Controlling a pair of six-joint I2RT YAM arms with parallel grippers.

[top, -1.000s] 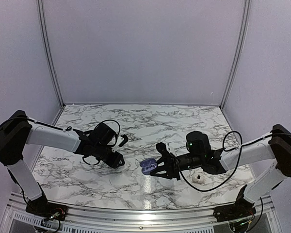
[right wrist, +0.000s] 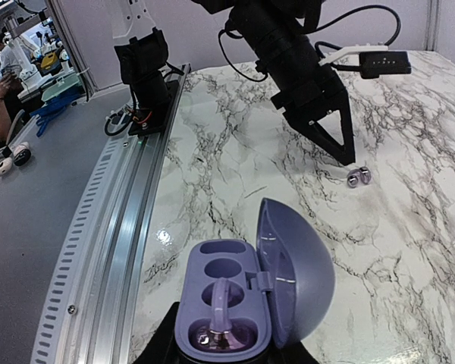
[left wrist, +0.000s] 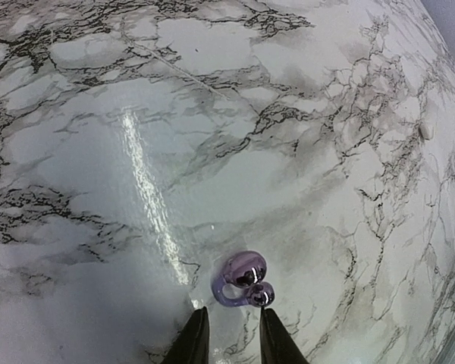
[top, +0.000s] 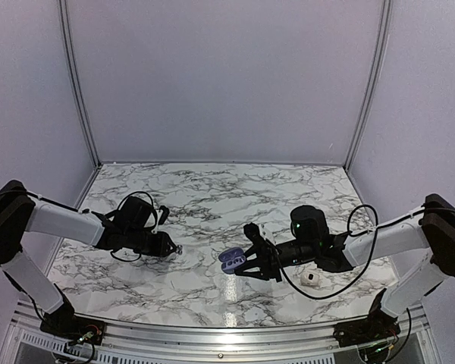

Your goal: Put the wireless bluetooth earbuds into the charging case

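The purple charging case (right wrist: 224, 303) (top: 232, 262) has its lid up, and my right gripper (top: 250, 269) is shut on it. One earbud sits in the case's lower slot; other slots look empty. A shiny purple earbud (left wrist: 244, 269) lies on the marble just beyond my left gripper, which is part open with nothing between its fingers. In the right wrist view the same loose earbud (right wrist: 358, 176) lies beside the left gripper's tip.
The marble tabletop (top: 212, 197) is mostly clear. A small white object (top: 309, 279) lies under the right arm. A metal rail (top: 220, 332) runs along the front edge.
My left gripper has moved back to the left from over the earbud, which now shows in the top view. The right arm and case have not visibly moved.
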